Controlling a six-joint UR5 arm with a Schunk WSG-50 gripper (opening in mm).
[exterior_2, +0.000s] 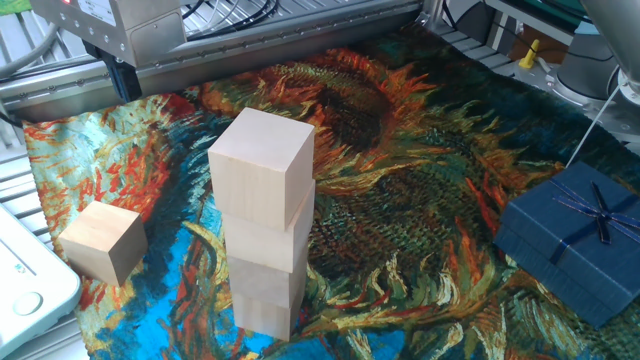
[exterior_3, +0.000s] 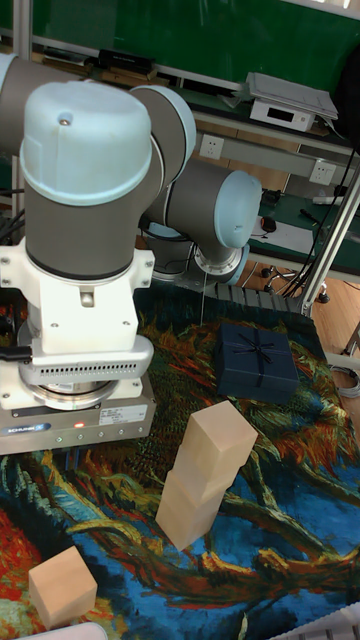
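Several pale wooden cubes stand in a tower (exterior_2: 262, 180), slightly uneven from one cube to another, the top one jutting out a little. The same tower (exterior_3: 202, 475) leans in the tilted exterior view 3. One loose wooden cube (exterior_2: 103, 243) rests alone on the cloth, left of the tower; it appears at the lower left (exterior_3: 62, 588) in the other view. My arm's end is at the upper right of exterior view 2, apart from all cubes. No finger shows clearly, so its opening cannot be judged.
A dark blue ribboned box (exterior_2: 575, 240) sits at the right, away from the tower. A white device (exterior_2: 30, 285) borders the cloth at the lower left. Between tower and box the painted cloth (exterior_2: 400, 200) is clear. A metal rail (exterior_2: 230, 65) runs along the back.
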